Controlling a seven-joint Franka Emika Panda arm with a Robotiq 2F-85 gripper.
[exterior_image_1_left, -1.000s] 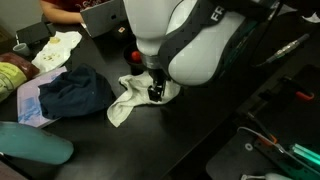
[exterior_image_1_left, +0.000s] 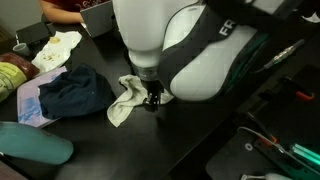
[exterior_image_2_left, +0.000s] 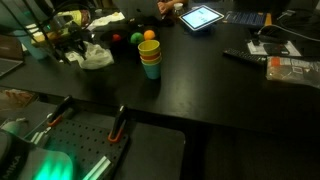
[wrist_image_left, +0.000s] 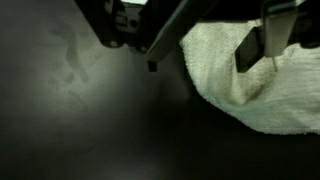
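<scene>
A whitish cloth (exterior_image_1_left: 124, 107) lies crumpled on the dark table, its near edge showing large at the right of the wrist view. My gripper is low over that edge with its fingers apart. One dark finger (wrist_image_left: 160, 45) is over bare table beside the cloth, and the other finger (wrist_image_left: 250, 50) is over the fabric. Whether either touches the cloth cannot be told. In exterior view 1 the white arm hides part of the cloth; in exterior view 2 the cloth (exterior_image_2_left: 97, 57) shows pale beside the dark gripper.
A dark blue cloth (exterior_image_1_left: 76, 93) and a teal bottle (exterior_image_1_left: 36, 143) are to the left in exterior view 1. Stacked cups (exterior_image_2_left: 151, 60) and a green ball (exterior_image_2_left: 136, 38) stand nearby in exterior view 2. The table right of the cups has a tablet, a keyboard, a remote and a packet on it.
The arm has come down and slightly left in exterior view 1, toward the cloth's near edge. It now covers a red object seen behind the cloth about a second ago. The cloth looks unmoved.
</scene>
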